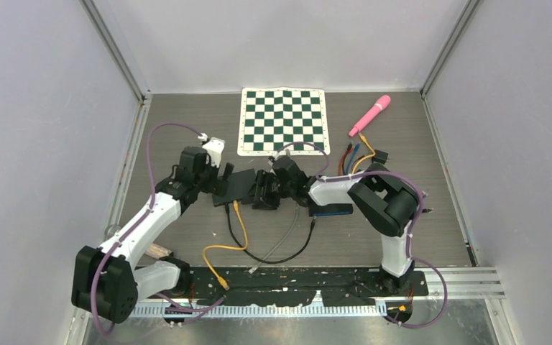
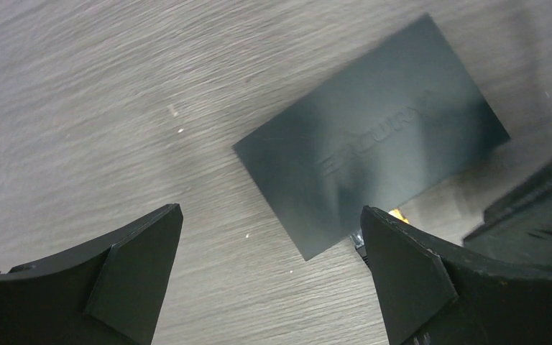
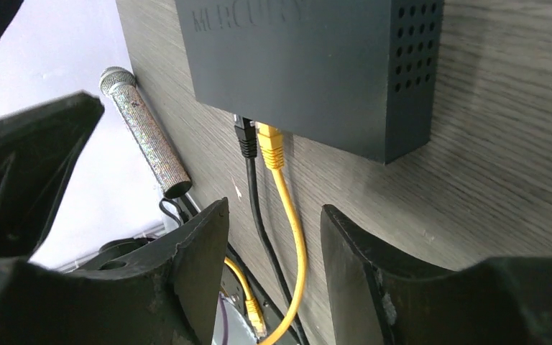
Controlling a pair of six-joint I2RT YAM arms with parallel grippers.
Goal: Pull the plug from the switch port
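Note:
The dark switch [image 1: 233,185] has a black plug [image 3: 246,136] and a yellow plug [image 3: 270,144] in its near side. My left gripper [image 1: 221,176] is open above and left of the switch; in its wrist view the switch [image 2: 366,136] lies between and beyond the fingers, with the plugs mostly hidden. My right gripper [image 1: 262,190] stands open at the switch's right end; in its wrist view the two plugs and their cables appear beyond the fingers, and nothing is between them.
A second dark box [image 1: 330,211] lies to the right, partly under the right arm. A checkered board [image 1: 282,115], pink microphone [image 1: 369,115] and loose cables lie behind and right. A grey cable [image 1: 280,241] crosses the front.

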